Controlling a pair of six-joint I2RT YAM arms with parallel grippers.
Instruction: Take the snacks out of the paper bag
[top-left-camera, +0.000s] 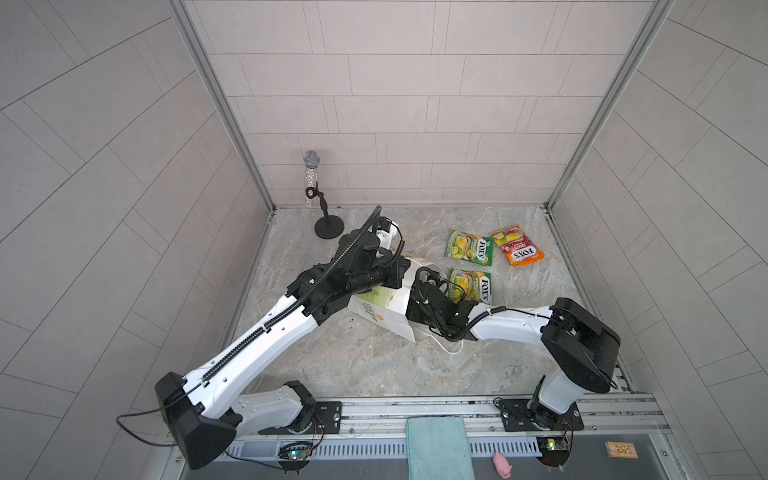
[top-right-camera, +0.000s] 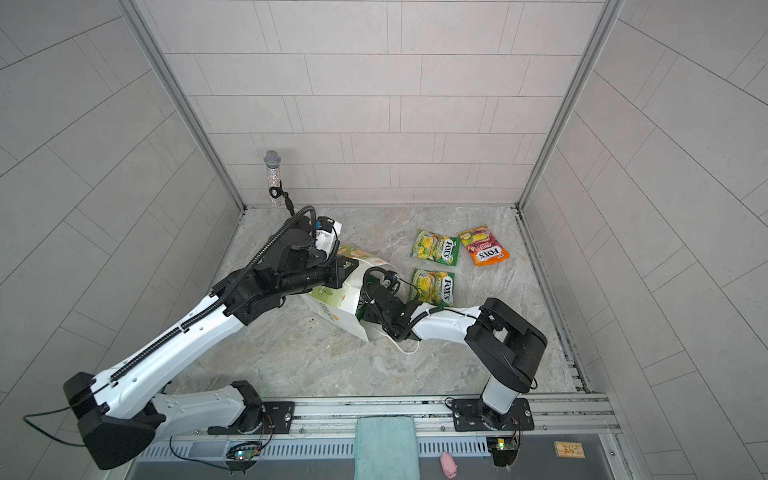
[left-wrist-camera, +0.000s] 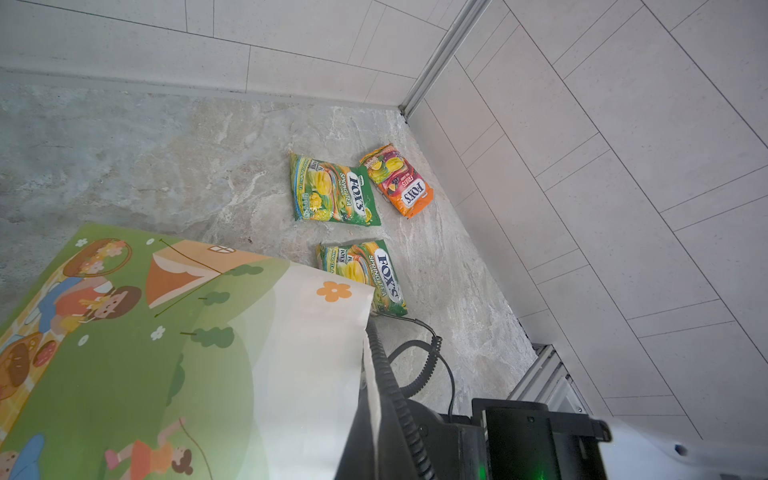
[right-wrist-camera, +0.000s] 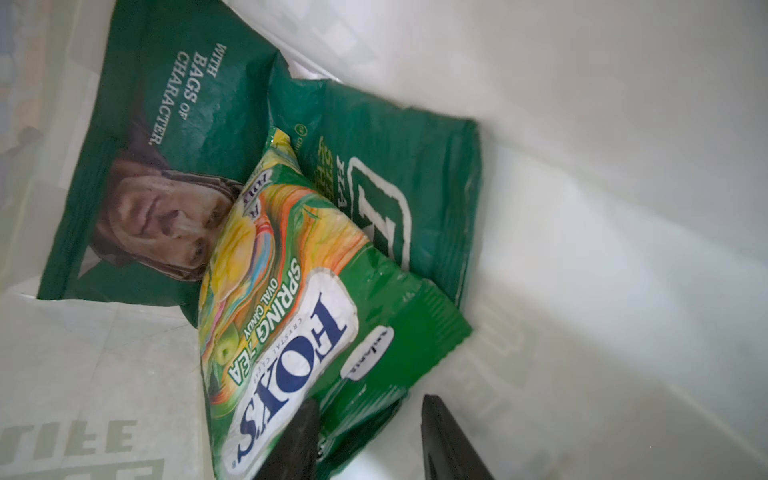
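The illustrated paper bag lies on its side mid-counter. My left gripper is shut at its upper edge, a thin paper edge between its fingers. My right gripper is inside, fingers parted, empty, just beside a green Fox's Spring Tea bag; dark green packets lie behind it. Outside lie two green Fox's bags and an orange-red one, right of the paper bag.
A black stand with a microphone stands at the back left. Walls enclose the counter on the back and sides. The front left of the counter is clear.
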